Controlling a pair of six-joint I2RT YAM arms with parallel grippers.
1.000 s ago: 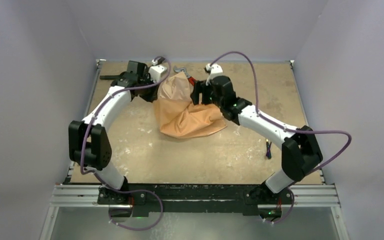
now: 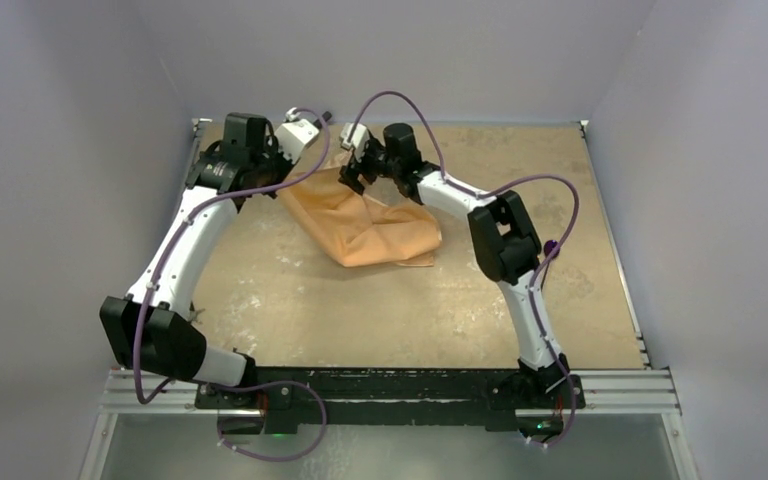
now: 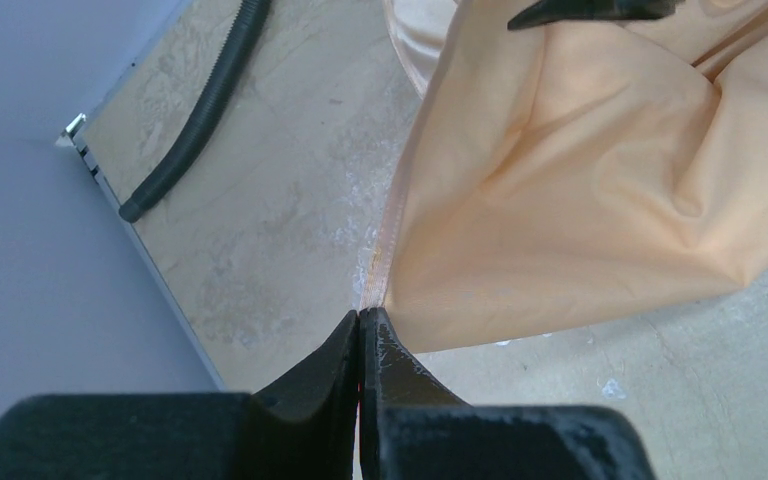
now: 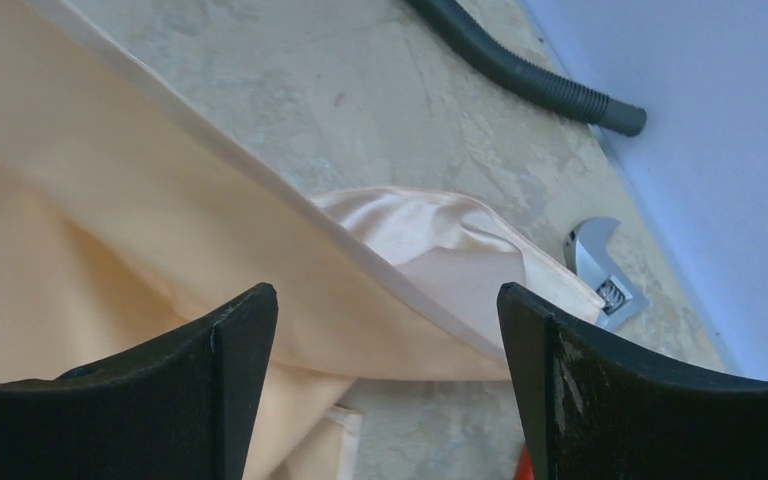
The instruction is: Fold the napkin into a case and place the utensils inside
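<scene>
The peach napkin [image 2: 370, 235] lies loosely folded mid-table, its left part lifted toward my left gripper. In the left wrist view that gripper is shut on the napkin's hemmed edge, which rises taut from its tips. My right gripper is open above the napkin's raised edge [image 4: 340, 235], which crosses the right wrist view diagonally below its fingers; nothing is held there. A paler part of the napkin [image 4: 460, 265] lies flat on the table behind that edge.
A dark ribbed hose [image 3: 195, 120] lies near the back edge. A steel wrench [image 4: 595, 265] lies beside the napkin, with a red piece [image 4: 523, 465] near it. A purple-topped tool [image 2: 550, 250] lies at the right. The front of the table is clear in the middle, with small tools lying toward its sides.
My left gripper moved left, drawing the napkin's edge with it. My right arm swung left and back over the napkin.
</scene>
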